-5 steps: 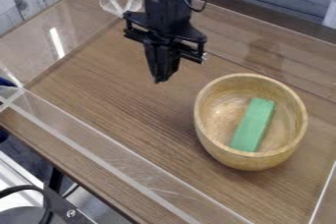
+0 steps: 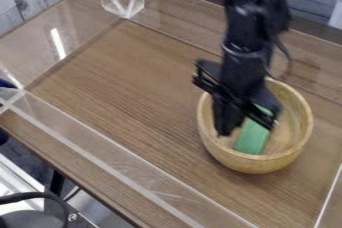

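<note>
My gripper (image 2: 230, 120) hangs over a round wooden bowl (image 2: 222, 138) on the right of the table, blurred by motion. A green block (image 2: 247, 140) lies in the bowl, partly behind the arm's lower parts. Whether anything is between the fingertips does not show clearly.
The wooden table (image 2: 120, 92) is clear in its middle and left. A clear plastic piece (image 2: 123, 2) stands at the back left. A black cable runs at the lower left corner.
The arm has moved right and down from above the middle of the table to over the bowl. The bowl and block look unmoved.
</note>
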